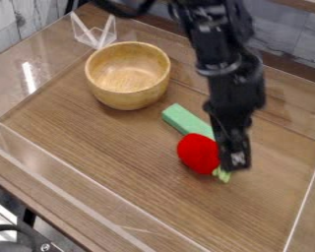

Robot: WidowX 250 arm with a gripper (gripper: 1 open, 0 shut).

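Note:
My dark gripper (226, 146) hangs from the top of the view down over the right of the table, just right of a red strawberry-like object (199, 153) with pale green leaves. Its lower end stands open, and I see nothing held in it. A green block (183, 120) lies diagonally behind the red object, partly hidden by the arm at its right end.
A wooden bowl (127, 74) sits at the upper left, with a clear plastic object (92, 28) behind it. The wooden table (94, 177) is bare at the lower left and front.

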